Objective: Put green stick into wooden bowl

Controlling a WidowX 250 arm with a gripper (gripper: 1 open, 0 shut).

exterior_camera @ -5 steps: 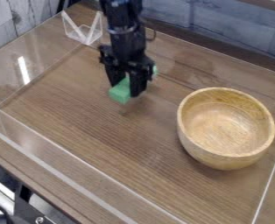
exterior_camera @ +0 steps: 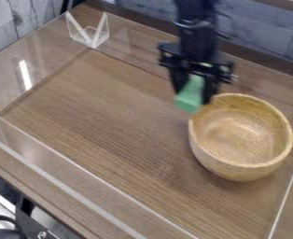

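My gripper (exterior_camera: 195, 84), dark and blurred, is at the upper left rim of the wooden bowl. It is shut on the green stick (exterior_camera: 189, 96), which hangs down from its fingers, its lower end close to the bowl's rim. The round wooden bowl (exterior_camera: 245, 170) stands at the right of the table, its inside empty. Whether the stick's end is over the rim or just outside it I cannot tell.
A clear acrylic stand (exterior_camera: 90, 31) is at the back left. Bare wooden table (exterior_camera: 99, 112) fills the left and middle. Black cables (exterior_camera: 12, 219) lie at the lower left corner, off the table.
My gripper has moved right, from the middle back of the table to beside the bowl, carrying the green stick. The bowl has stayed in place.
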